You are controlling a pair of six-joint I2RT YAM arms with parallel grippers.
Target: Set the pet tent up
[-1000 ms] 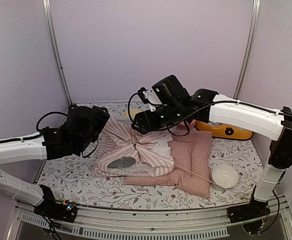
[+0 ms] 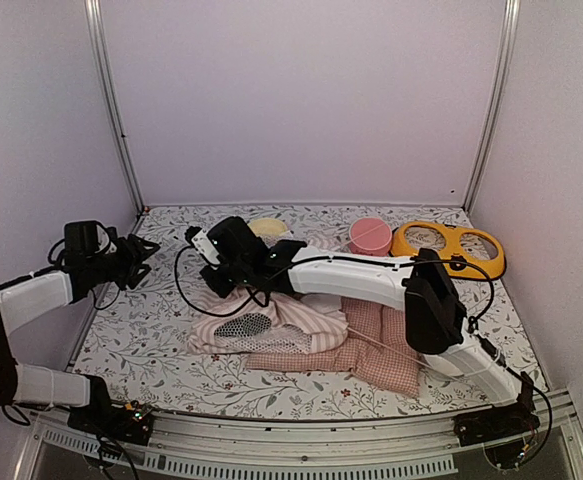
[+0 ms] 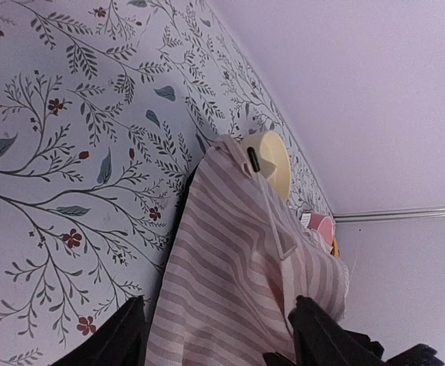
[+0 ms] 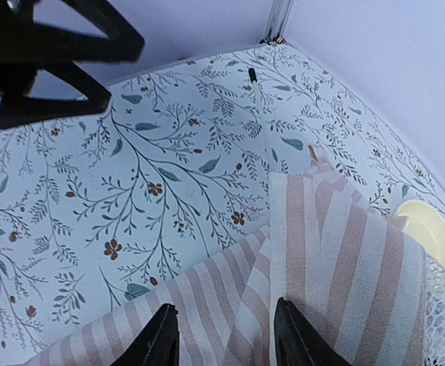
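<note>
The collapsed striped pet tent [image 2: 271, 330] lies mid-table on a pink gingham mat [image 2: 376, 355], with mesh panels and a thin pole. My left gripper [image 2: 143, 260] is open at the left side; its wrist view shows striped fabric [image 3: 214, 252] and a pole end beyond its fingers. My right gripper [image 2: 211, 270] is over the tent's upper left, partly hidden by its own arm; in its wrist view its parted fingers are at the striped fabric [image 4: 344, 267], one finger over a fold. Whether it touches is unclear.
A cream bowl [image 2: 267, 225], pink bowl [image 2: 370, 235] and yellow double feeder [image 2: 421, 235] stand at the back. A white bowl at the front right is mostly behind my right arm. The left side of the table is clear.
My left arm has pulled back to the left. My right gripper has moved left and lower over the tent, its arm now stretched across the table.
</note>
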